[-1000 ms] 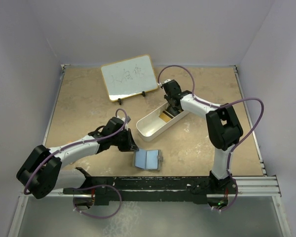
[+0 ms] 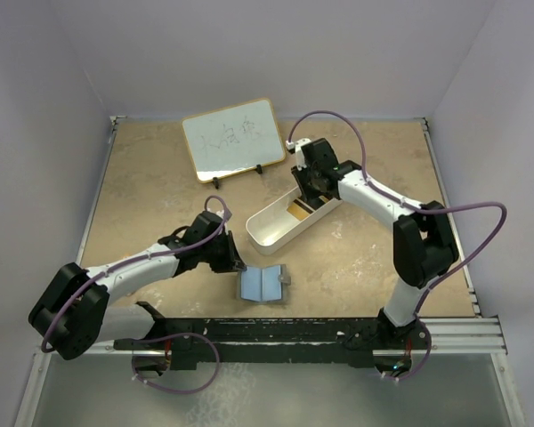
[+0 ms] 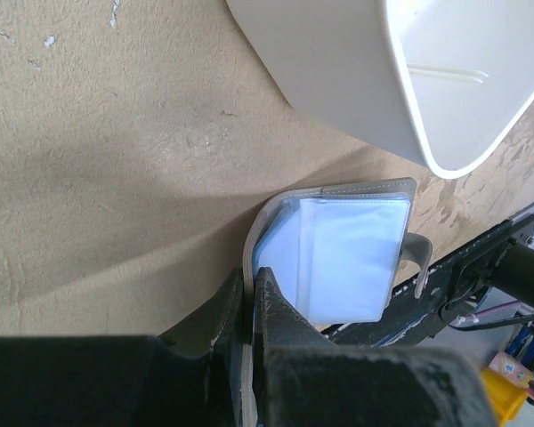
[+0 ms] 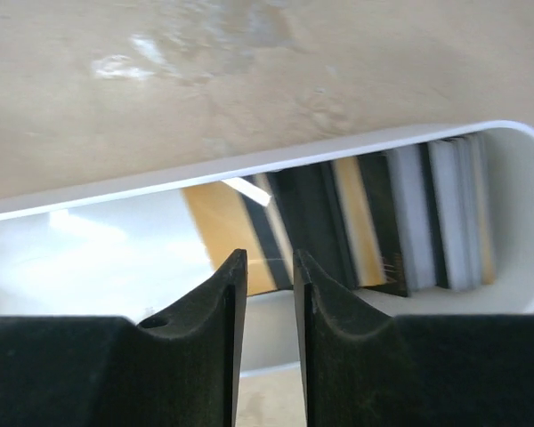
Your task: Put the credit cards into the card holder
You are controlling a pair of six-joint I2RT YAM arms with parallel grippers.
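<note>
The card holder [image 2: 261, 283] lies open on the table, grey with pale blue sleeves. In the left wrist view, my left gripper is shut on the edge of that card holder [image 3: 347, 258]. A white tray [image 2: 270, 224] behind it holds a row of cards [image 4: 374, 222] in tan, black, grey and silver. My right gripper hangs over the tray, fingers part open, with nothing clearly between them.
A small whiteboard [image 2: 232, 136] on black feet stands at the back. The table [image 2: 133, 160] is clear at the left and at the front right.
My right gripper and arm have shifted slightly in the top view, rising over the tray. The card holder has moved slightly left with my left gripper.
</note>
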